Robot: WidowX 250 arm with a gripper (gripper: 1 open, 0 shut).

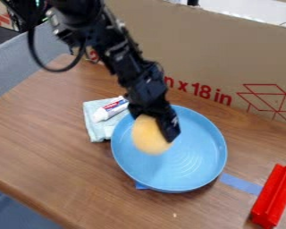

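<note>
My black gripper (161, 123) is over the blue plate (188, 165), at its upper left part. A blurred pale yellow round object (147, 136) is right at the fingers, partly behind them, above or on the plate; I cannot tell whether it is held. The fingers are too blurred to show clearly how they stand.
A white toothpaste tube (110, 110) lies on a folded pale cloth (96, 127) left of the plate. A red plastic piece (272, 197) lies at the right. A cardboard box wall (229, 63) runs behind. The table's left front is clear.
</note>
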